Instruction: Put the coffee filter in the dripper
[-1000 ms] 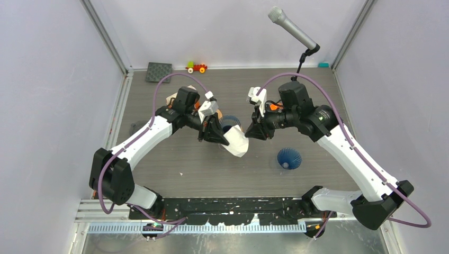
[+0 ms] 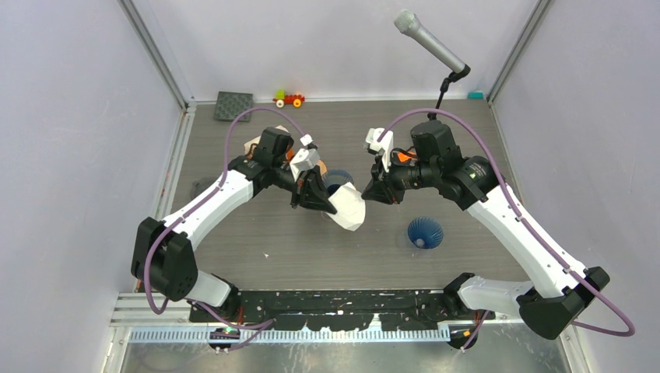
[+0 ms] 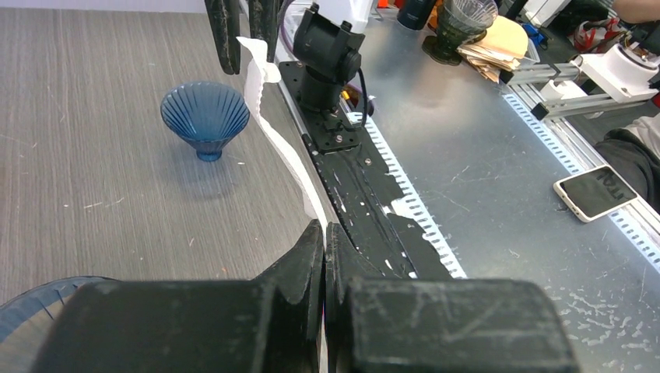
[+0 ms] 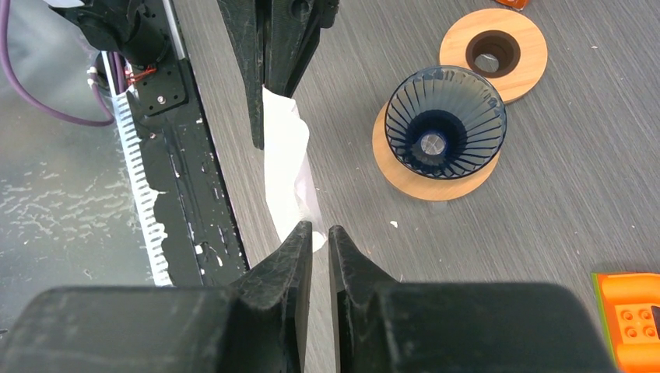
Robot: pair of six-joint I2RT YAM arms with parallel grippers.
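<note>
A white paper coffee filter (image 2: 347, 208) hangs from my left gripper, whose fingers are shut on it. In the right wrist view the filter (image 4: 286, 163) reaches down to my right gripper, whose fingertips are slightly parted at its lower corner; whether they touch it is unclear. A dark glass dripper (image 4: 444, 124) stands on a wooden ring beside and below the filter. A blue ribbed dripper (image 2: 425, 231) stands apart at the right, also seen in the left wrist view.
A second wooden holder (image 4: 521, 47) sits behind the dark dripper, and an orange toy piece (image 4: 630, 326) lies nearby. A microphone (image 2: 424, 39) on a stand is at the back. The table's front is clear between the arms.
Almost nothing differs in the top view; the filter's corner near my right gripper has shifted very slightly.
</note>
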